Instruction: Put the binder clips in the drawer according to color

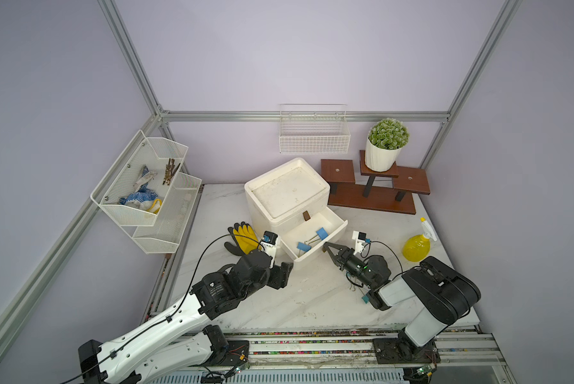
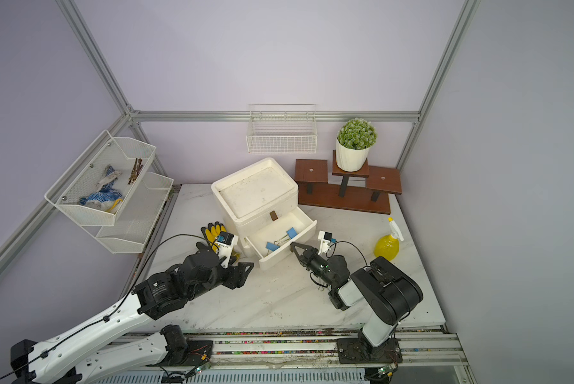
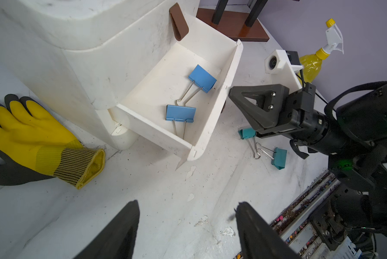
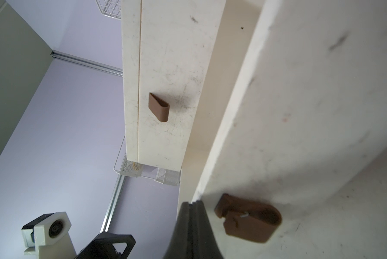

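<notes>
Two blue binder clips (image 3: 202,78) lie inside the pulled-out white drawer (image 3: 149,130). Two teal clips (image 3: 279,158) are on the table to its right, partly behind the right arm in the left wrist view. On the drawer's front hangs a brown leather handle (image 4: 250,218). Close beside that handle, at the drawer's upper front edge, my right gripper is shut with nothing between its fingers; the handle is outside them. My left gripper hovers open and empty over the table in front of the drawer.
The white cabinet (image 1: 293,185) has an upper drawer with its own brown handle (image 4: 159,107), closed. A yellow-black glove (image 3: 38,146) lies left of it. At the right stand a yellow spray bottle (image 1: 416,247) and a brown shelf (image 1: 371,199). The front table is mostly bare.
</notes>
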